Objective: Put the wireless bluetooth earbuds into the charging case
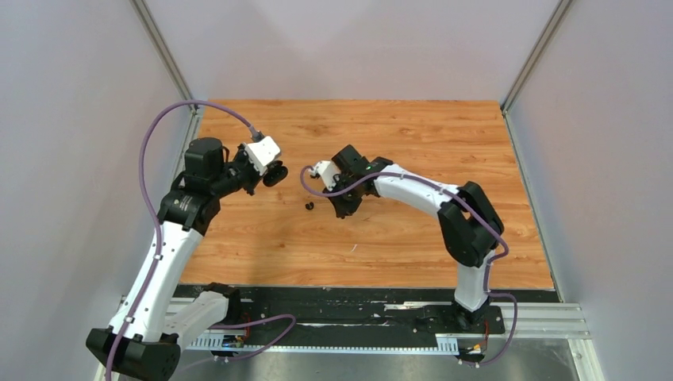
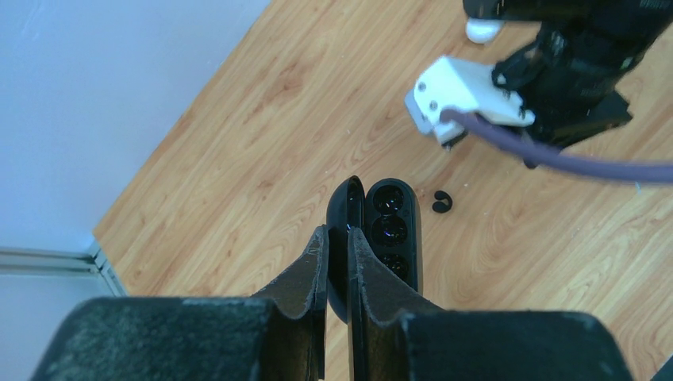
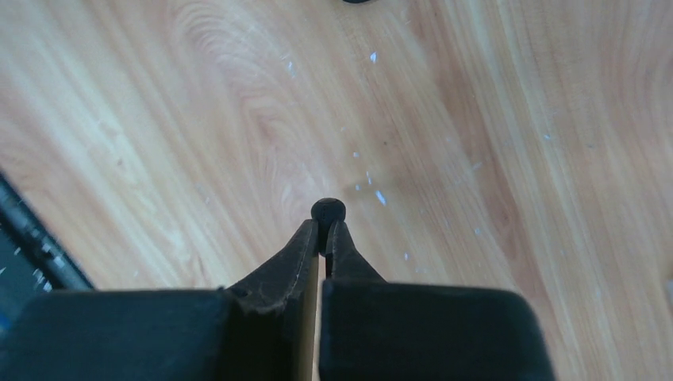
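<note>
My left gripper is shut on the black charging case (image 2: 390,226), held above the table with its lid raised; dark round hollows show inside. In the top view the case (image 1: 274,173) hangs at the left gripper's tip. My right gripper is shut on a small black earbud (image 3: 328,210), its rounded end poking out past the fingertips. A second black earbud (image 2: 442,202) lies on the wood between the two arms, also visible in the top view as a small dark earbud (image 1: 309,206).
Bare wooden table (image 1: 413,246) spreads around both arms. A purple cable (image 1: 413,178) loops along the right arm. A small white sliver (image 1: 354,248) lies at the front middle. Walls enclose the back and sides.
</note>
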